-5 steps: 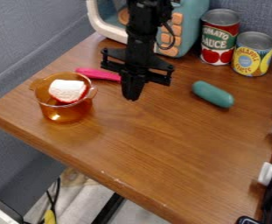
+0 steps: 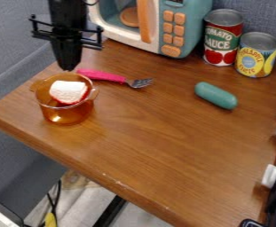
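Note:
My black gripper (image 2: pixel 67 55) hangs at the upper left, above and just behind the orange translucent pot (image 2: pixel 63 115); whether its fingers are open or shut is unclear. A white object with red edges (image 2: pixel 67 90) sits in the pot. A pink-handled fork (image 2: pixel 106 76) lies behind the pot, its tines pointing right. A green cylindrical object (image 2: pixel 216 96) lies to the right on the wooden table (image 2: pixel 164 160).
A toy microwave (image 2: pixel 176 28) stands at the back, with a tomato sauce can (image 2: pixel 222 40) and a yellow can (image 2: pixel 256 57) to its right. A dark appliance with white knobs (image 2: pixel 275 191) is at the right edge. The table's centre is clear.
My gripper has moved left and up, from over the middle of the table to above the pot's back side. The objects on the table look unmoved.

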